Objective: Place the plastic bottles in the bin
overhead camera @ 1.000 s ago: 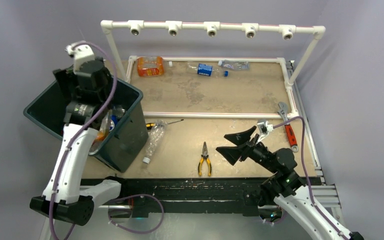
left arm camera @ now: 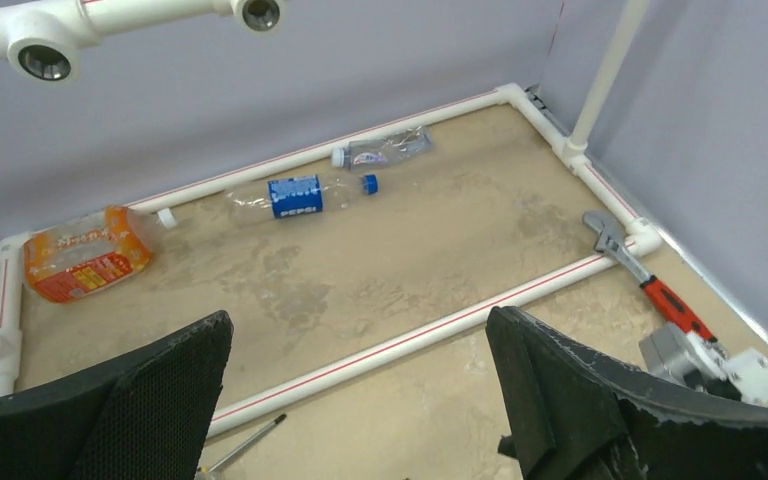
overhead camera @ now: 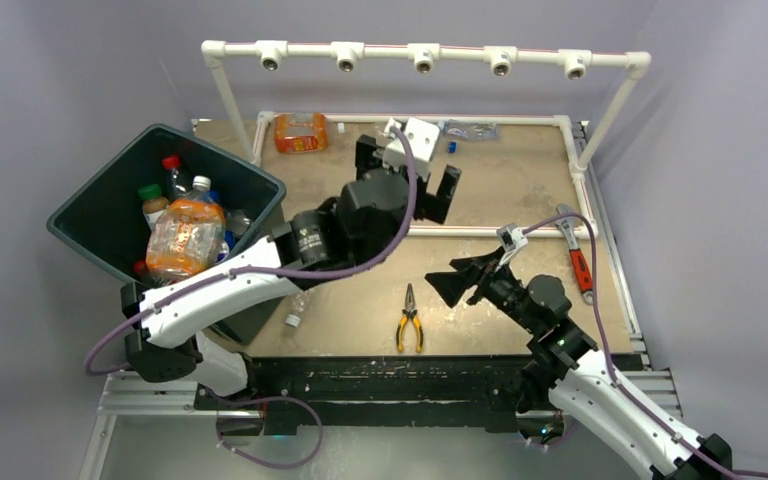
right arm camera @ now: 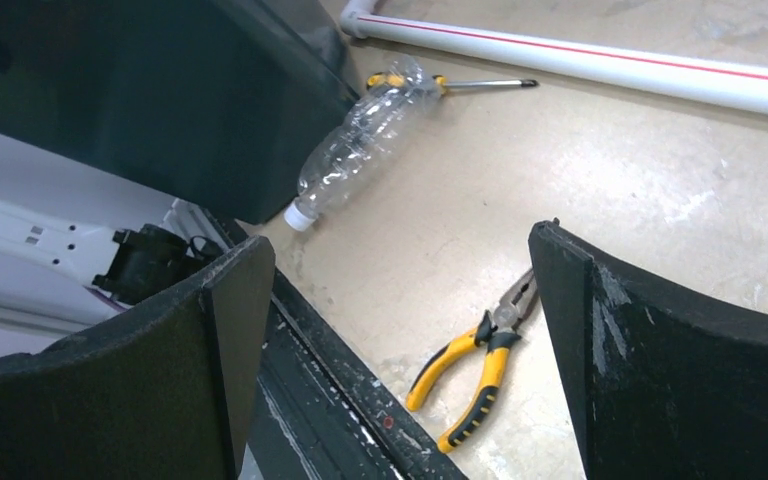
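Observation:
My left gripper (overhead camera: 405, 180) is open and empty, high over the back shelf area. Below it in the left wrist view lie a crushed orange bottle (left arm camera: 90, 258), a blue-label bottle (left arm camera: 295, 198) and a clear bottle (left arm camera: 388, 150). The dark bin (overhead camera: 100, 220) at left holds several bottles, including a large orange-label one (overhead camera: 185, 240). My right gripper (overhead camera: 450, 280) is open and empty over the front right, near the pliers (right arm camera: 490, 365). A clear crumpled bottle (right arm camera: 355, 150) lies beside the bin.
White pipe framing (overhead camera: 490, 232) borders the back area, with an overhead rail (overhead camera: 385, 50) above it. An adjustable wrench (overhead camera: 577, 260) lies at the right. A screwdriver (right arm camera: 490, 84) lies by the crumpled bottle. The board's middle is mostly clear.
My left gripper has swung from over the bin rightward to over the back area, uncovering the bottles in the bin. The right gripper has shifted only slightly.

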